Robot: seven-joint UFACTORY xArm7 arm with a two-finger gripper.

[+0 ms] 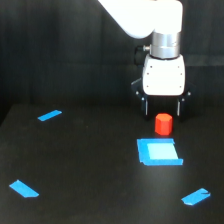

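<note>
A small red block (163, 125) stands on the black table, right of centre. My gripper (164, 107) points down just above it in the view, its two dark fingers spread to either side of the block's top. The fingers are open. Whether the fingertips reach down beside the block or hang in front of or behind it, I cannot tell. In front of the block, towards the camera, lies a white square (162, 152) bordered with blue tape (144, 158).
Strips of blue tape mark the table at the back left (50, 115), front left (24, 188) and front right (195, 197). The left and middle of the table are clear. A dark curtain (60, 60) hangs behind.
</note>
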